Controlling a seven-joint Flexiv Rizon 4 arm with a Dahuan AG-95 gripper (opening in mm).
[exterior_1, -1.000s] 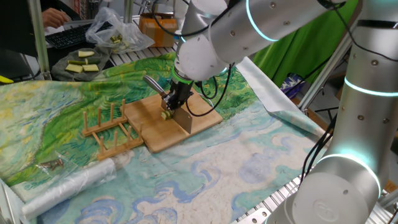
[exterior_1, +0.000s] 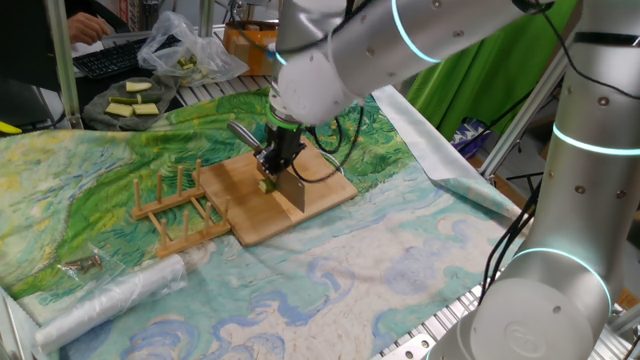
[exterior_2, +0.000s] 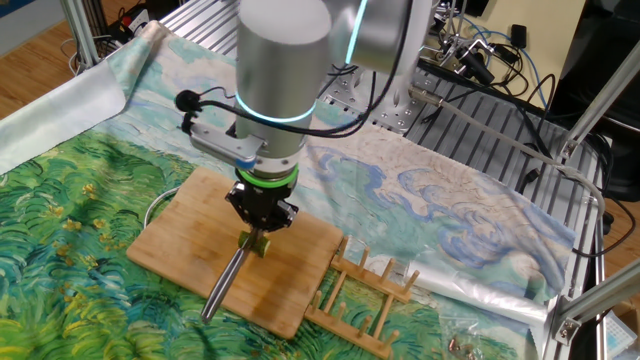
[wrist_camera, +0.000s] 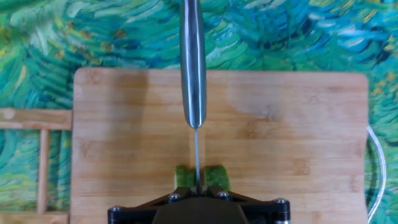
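Observation:
A knife with a metal handle and a broad blade is held over the wooden cutting board. My gripper is shut on the knife near the blade, and the handle sticks out beyond the fingers. Low on the board, a small green vegetable piece lies by the blade. From the wrist, green shows on both sides of the thin blade, as a left part and a right part. Whether these are fully separated cannot be told; the gripper hides the lower blade.
A wooden peg rack adjoins the board. Rolled plastic and a small bag of metal parts lie on the patterned cloth. Cut vegetable pieces sit on a dark bag at the back left. The cloth before the board is clear.
In exterior view 1, the wrist and gripper have shifted a little left, with the knife still held. The board and rack have stayed in place.

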